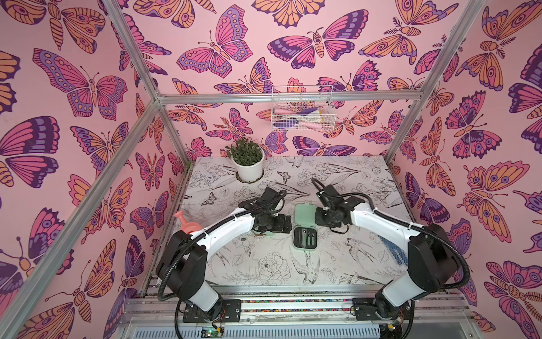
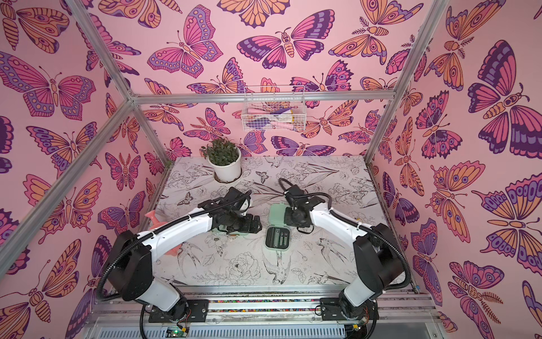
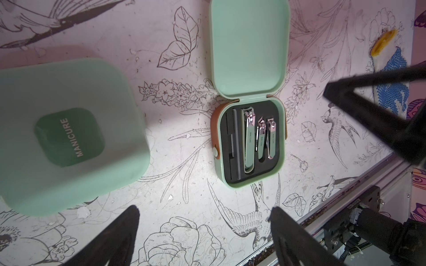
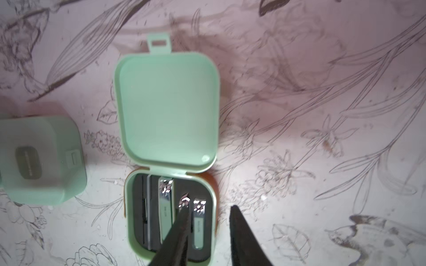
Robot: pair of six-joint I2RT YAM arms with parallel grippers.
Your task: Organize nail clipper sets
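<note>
An open mint-green case lies flat, its lid folded back away from the table's front edge. In its dark insert sit three clippers, the large one leftmost, with slim tools to its left. A second green case, marked MANICURE, is closed and stands left of the open one. My left gripper is open above the table by the closed case, its fingers wide apart and empty. Over the right side of the open case hangs my right gripper, its fingers parted more narrowly with nothing held.
A potted plant stands at the back left, and a pink object lies at the left edge. Blue patterned cloth rests at the right. A wire basket hangs on the back wall. The table's front middle is bare.
</note>
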